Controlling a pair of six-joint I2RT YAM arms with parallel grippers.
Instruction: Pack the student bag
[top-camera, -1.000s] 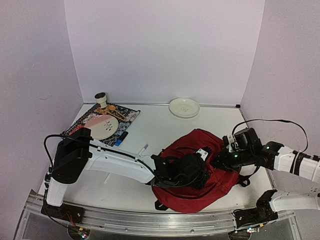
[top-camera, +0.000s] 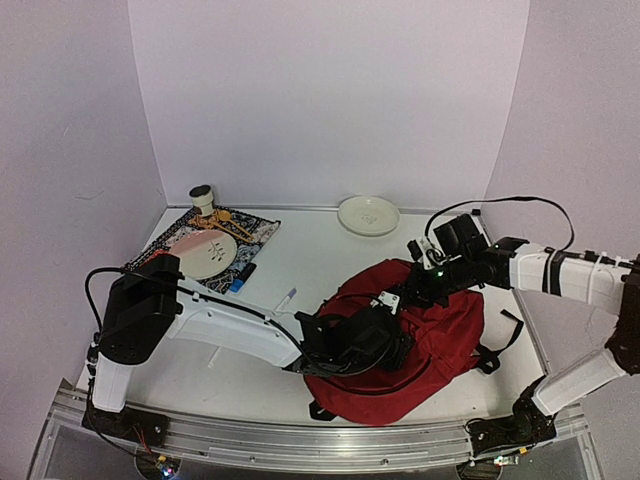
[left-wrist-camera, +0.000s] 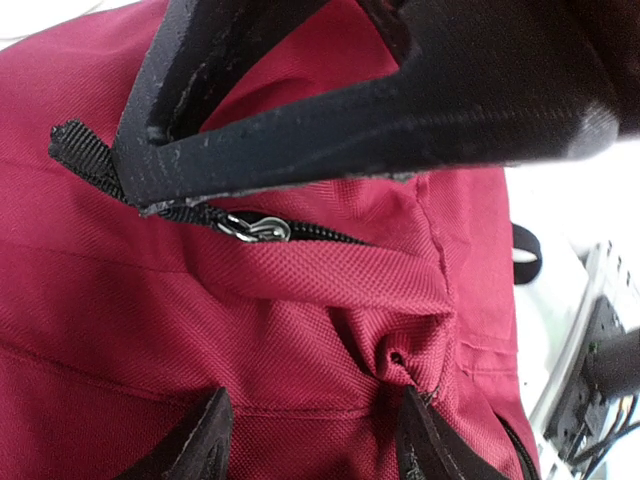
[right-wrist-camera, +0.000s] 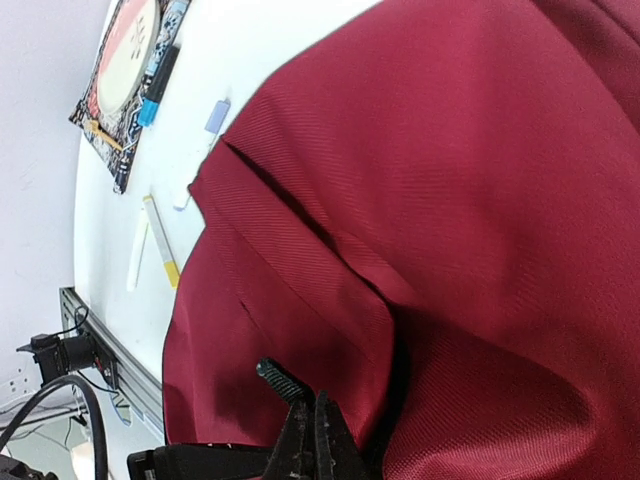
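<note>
The red bag (top-camera: 400, 395) lies on the right part of the table, its cloth bunched in folds. My right gripper is shut on the black zipper pull (right-wrist-camera: 282, 382). In the left wrist view that pull (left-wrist-camera: 85, 155) crosses the right gripper's fingertip, and a metal slider (left-wrist-camera: 255, 228) shows on the zipper. My left gripper stands low over the bag, its fingers (left-wrist-camera: 205, 440) wide apart. Red cloth shows across the gap; whether they touch it, I cannot tell. From above, the left arm hides the middle of the bag.
A patterned mat (top-camera: 262, 232) at the back left carries a pink-and-white plate (top-camera: 208, 258) and a cup (top-camera: 202, 198). A blue-and-black marker (top-camera: 242, 278) lies by the mat. Toward the back sits a white plate (top-camera: 368, 216). Thin pens, one a yellow-tipped stick (right-wrist-camera: 160, 240), lie left of the bag.
My right gripper has moved left and toward the back across the bag. The left arm has hardly moved.
</note>
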